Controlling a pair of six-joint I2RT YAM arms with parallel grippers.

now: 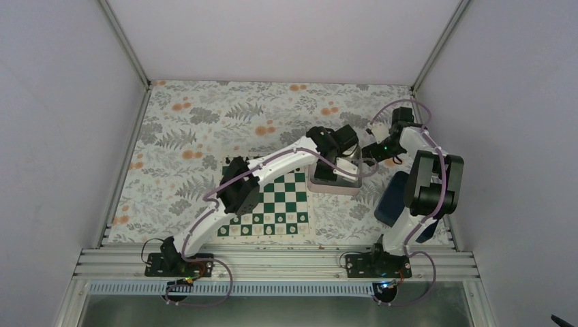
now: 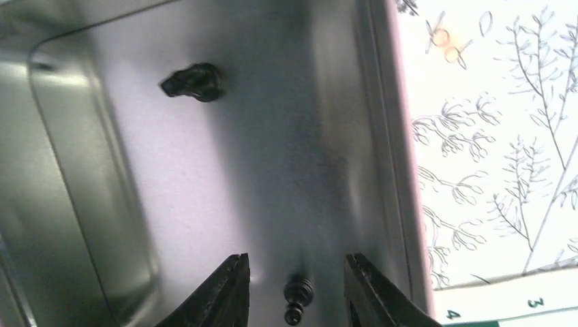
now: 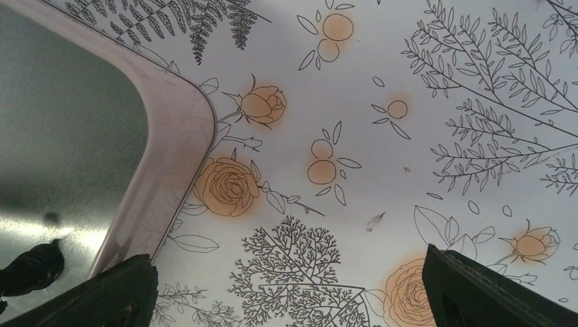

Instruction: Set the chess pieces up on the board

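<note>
My left gripper hangs open inside the pink-rimmed box (image 1: 334, 189). In the left wrist view a small dark piece (image 2: 298, 293) lies between and below its fingertips, not held; another dark piece (image 2: 194, 83) lies at the box's far side. The chessboard (image 1: 278, 204) has light pieces along its near rows; much of its back is hidden by the left arm. My right gripper stands open right of the box, over bare table, with a dark piece (image 3: 31, 269) inside the box at the edge of its view.
A dark blue tray (image 1: 388, 201) lies at the right, partly under the right arm. The patterned table (image 1: 177, 122) is clear at the back and left.
</note>
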